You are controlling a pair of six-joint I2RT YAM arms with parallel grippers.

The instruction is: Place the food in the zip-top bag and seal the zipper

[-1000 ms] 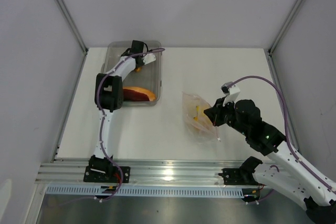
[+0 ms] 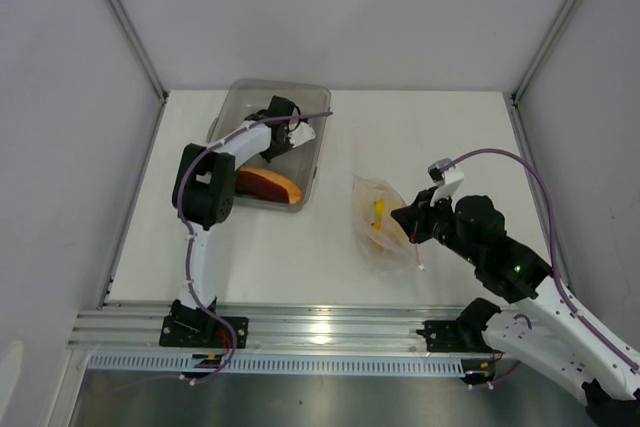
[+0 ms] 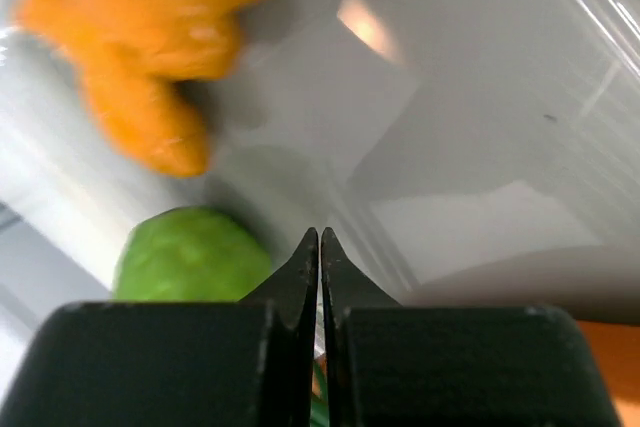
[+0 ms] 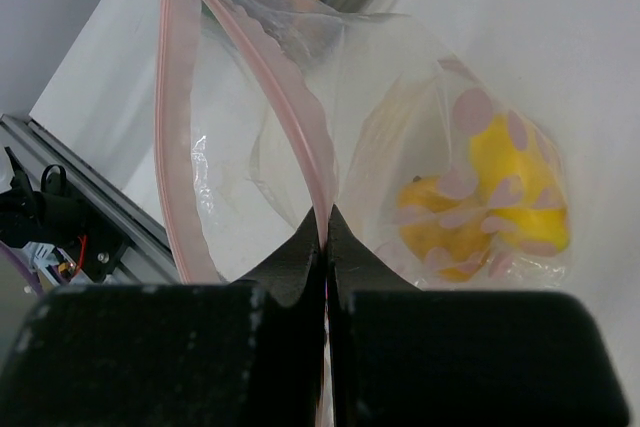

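Note:
A grey tray (image 2: 319, 147) holds a hot dog in a bun (image 2: 268, 185), plus orange food (image 3: 150, 17) and a green round item (image 3: 195, 257) seen in the left wrist view. My left gripper is shut over the tray, nothing visible between its fingertips. My right gripper is shut on the rim of the clear zip top bag (image 4: 270, 77), which has pink strips along its opening. Yellow food (image 4: 510, 177) lies inside the bag.
The white table (image 2: 430, 127) is clear at the back right and front left. Walls enclose it at back and sides, with a metal rail (image 2: 320, 322) along the front.
My left arm and the tray have shifted right in the top view, the arm also toward the front. The right arm and bag have moved very slightly.

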